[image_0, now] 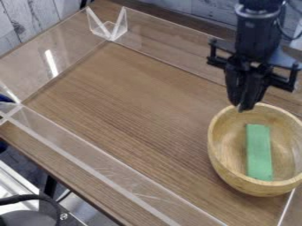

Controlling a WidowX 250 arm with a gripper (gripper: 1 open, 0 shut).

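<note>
My gripper (245, 99) hangs over the back rim of a tan round bowl (222, 159) at the right of the camera view, its dark fingers pointing down and shut, with nothing visible between them. Inside the bowl lies a green rectangular block (259, 150).
The wooden table (112, 106) is clear across the middle and left. A clear plastic piece (109, 25) stands at the upper left. Black cables (30, 212) are at the lower left, outside the table's edge.
</note>
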